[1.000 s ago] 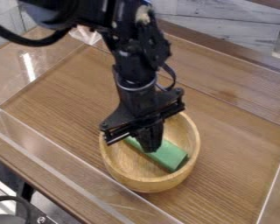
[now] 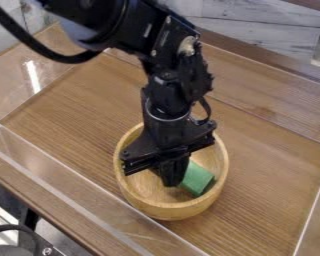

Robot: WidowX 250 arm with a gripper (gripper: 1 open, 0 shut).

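My black gripper [image 2: 171, 165] reaches down into a round wooden bowl [image 2: 175, 208], its fingertips low inside, just left of a green block [image 2: 198, 180]. The block lies in the right part of the bowl, partly hidden behind the gripper. The gripper looks shut; whether anything is between its fingertips is hard to see.
The bowl stands on a wooden table [image 2: 263, 160] with clear room to the right, left and behind. A clear rim runs along the near left edge, with dark cables beyond it at the lower left. A pale wood-look wall rises at the back.
My gripper has moved lower into the bowl and slightly right, now covering more of the green block. The bowl has stayed in about the same place.
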